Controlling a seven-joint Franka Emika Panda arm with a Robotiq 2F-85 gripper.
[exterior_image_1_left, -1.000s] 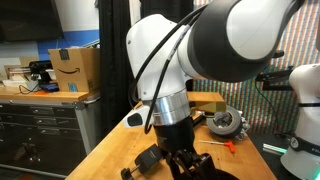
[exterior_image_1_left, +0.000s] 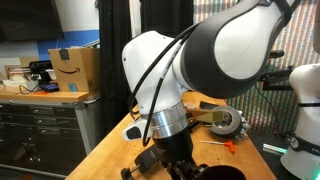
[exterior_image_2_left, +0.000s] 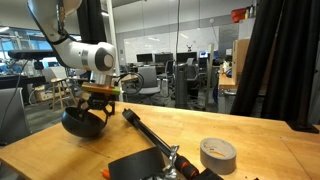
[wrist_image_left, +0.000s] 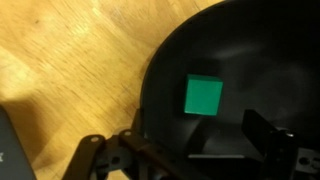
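Note:
A green cube (wrist_image_left: 203, 95) lies inside a black bowl (wrist_image_left: 172, 75) in the wrist view. My gripper is over the bowl with its fingers wide apart and the bowl's edge between them. The left finger (wrist_image_left: 122, 150) is by the bowl's rim, while the right one shows against the dark interior. In exterior view 2 the bowl (exterior_image_2_left: 82, 124) looks tilted on the left of the table, with the gripper (exterior_image_2_left: 100, 103) right at its upper edge. Contact between fingers and rim cannot be made out. Exterior view 1 shows only a dark part of the bowl (exterior_image_1_left: 222, 173) at the bottom.
On the wooden table, a long black bar (exterior_image_2_left: 150, 135), a black box (exterior_image_2_left: 137, 164) and a roll of tape (exterior_image_2_left: 218, 154) stand right of the bowl. Exterior view 1 has a red object (exterior_image_1_left: 222, 144) behind the arm. The table's far right is clear.
The arm has shifted slightly in exterior view 1, and the dark bowl edge at the bottom looks a little different. The other table objects have stayed put.

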